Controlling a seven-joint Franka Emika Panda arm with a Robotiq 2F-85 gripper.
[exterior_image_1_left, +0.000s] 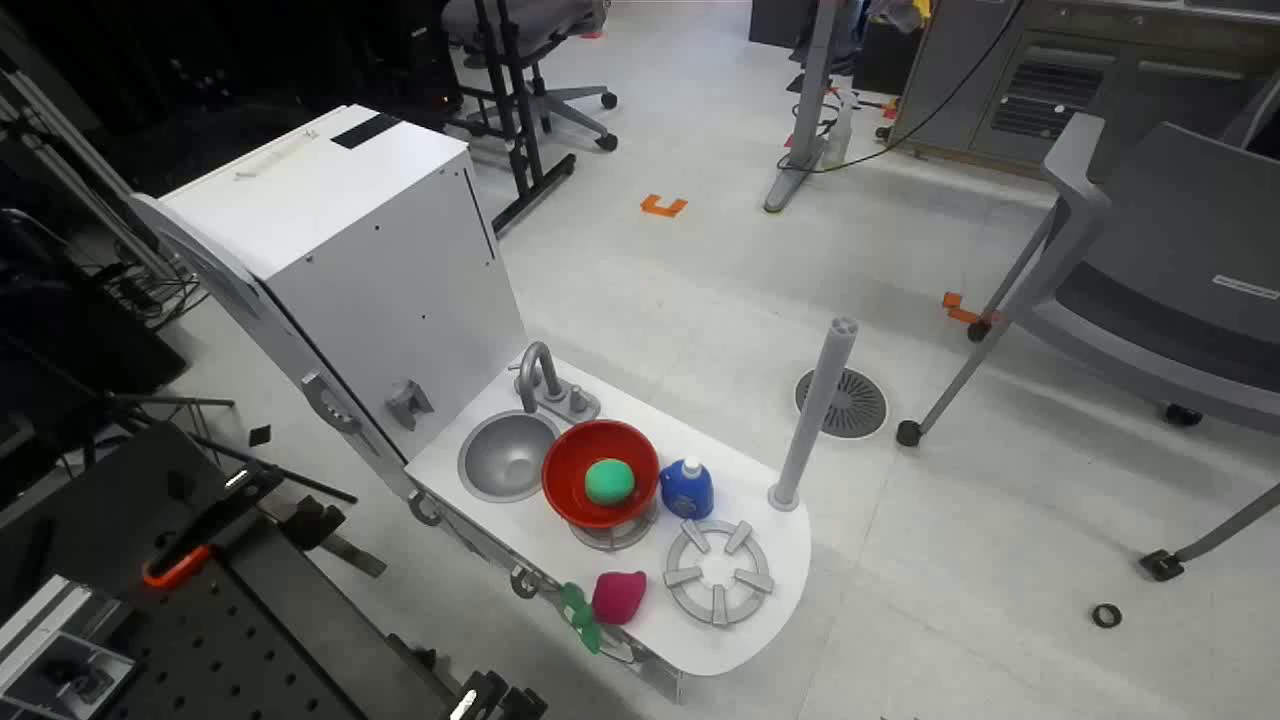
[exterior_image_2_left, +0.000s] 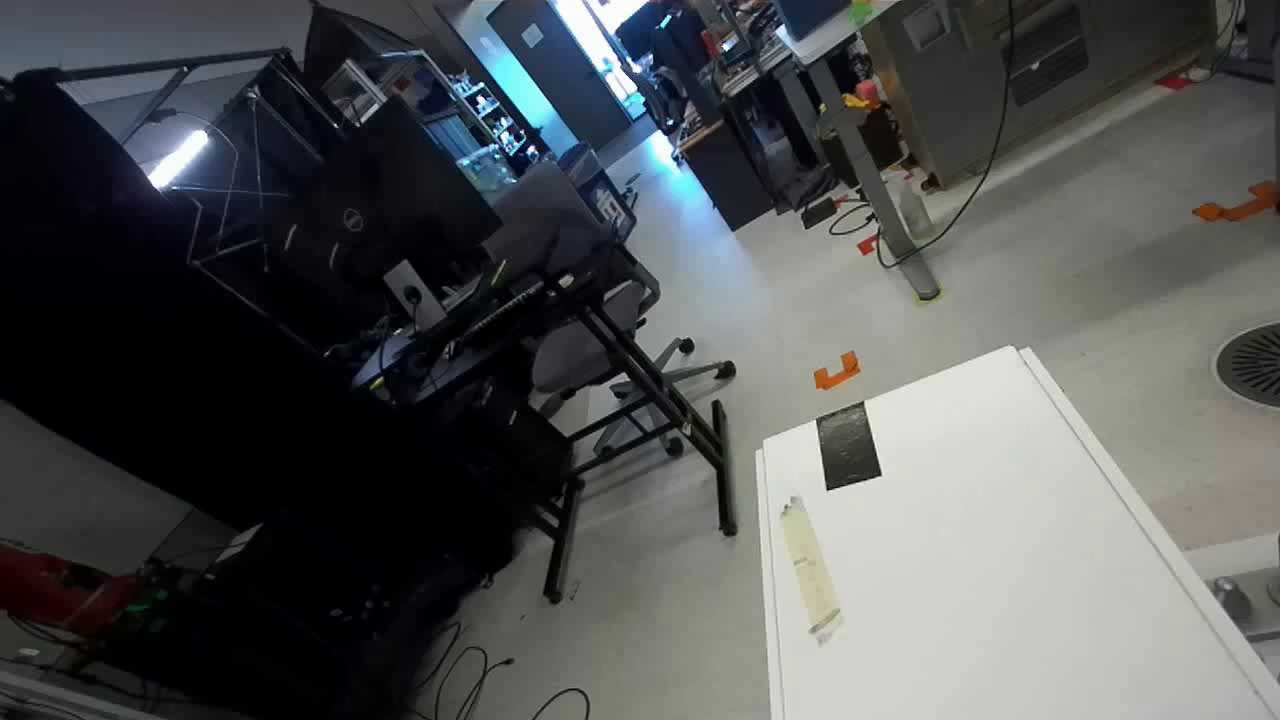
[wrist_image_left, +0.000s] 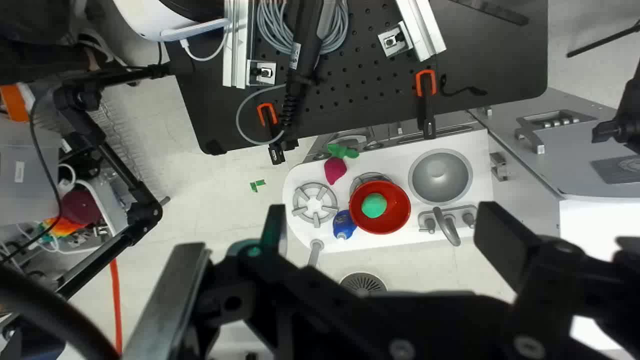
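My gripper is open high above the toy kitchen, its dark fingers wide apart with nothing held between them. Below, a red bowl (exterior_image_1_left: 564, 492) with a round green object (exterior_image_1_left: 609, 481) inside rests on a burner beside the sink. A blue bottle (exterior_image_1_left: 687, 490) stands upright right next to the bowl. Near the counter's front edge lies a magenta object (exterior_image_1_left: 619, 596) with green leaf-like parts (exterior_image_1_left: 581, 617); whether they are one piece I cannot tell. The wrist view shows the same red bowl (wrist_image_left: 391, 223) and blue bottle (wrist_image_left: 343, 225). Neither exterior view includes the gripper.
A grey sink (exterior_image_1_left: 505, 456) and faucet (exterior_image_1_left: 539, 374) adjoin the tall white cabinet (exterior_image_1_left: 402, 282). The second burner (exterior_image_1_left: 719, 572) is bare. A grey post (exterior_image_1_left: 816, 414) rises at the counter's end. A black perforated table (wrist_image_left: 366, 90) borders the kitchen's front.
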